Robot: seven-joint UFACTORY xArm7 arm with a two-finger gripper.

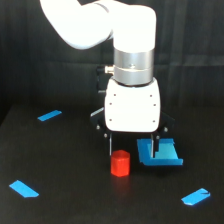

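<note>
A small red cylinder (120, 163) stands on the black table, left of a blue tray (172, 161). My gripper (132, 148), under its white hand, points down with its thin dark fingers spread wide apart. One finger shows close to the top left of the red cylinder, and the other is in front of the blue tray's left part. Nothing shows held between them. From this single view I cannot tell how far the fingers are from either thing in depth.
Blue tape strips lie on the table: a far-left strip (50, 115), a near-left strip (23, 188) and a near-right strip (196, 197). The table left of the cylinder and in front of it is clear. A dark curtain (40, 60) hangs behind.
</note>
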